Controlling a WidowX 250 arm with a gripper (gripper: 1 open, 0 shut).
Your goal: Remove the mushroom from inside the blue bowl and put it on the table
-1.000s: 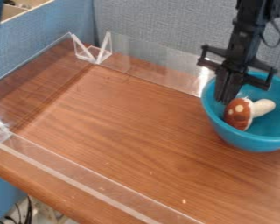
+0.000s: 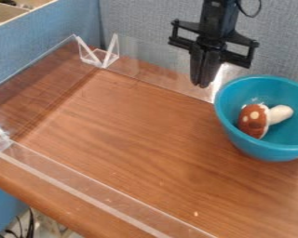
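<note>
The mushroom (image 2: 253,119), with a brown spotted cap and a pale stem, lies on its side inside the blue bowl (image 2: 261,152). That bowl rests at the right side of the wooden table (image 2: 139,135). Up and to the left of the bowl, over the table's back edge, hangs my black gripper (image 2: 204,80), pointing down. No object shows at its fingertips, which sit close together; whether a gap lies between them is too small to make out.
Clear low panels (image 2: 89,193) edge the table at front and back, with white corner brackets (image 2: 97,52) at the left. A grey wall (image 2: 145,23) stands behind. The table's middle and left are bare.
My gripper has moved left and away from the bowl, where it was over the bowl's rear left rim by the mushroom. Mushroom and bowl have stayed where they were.
</note>
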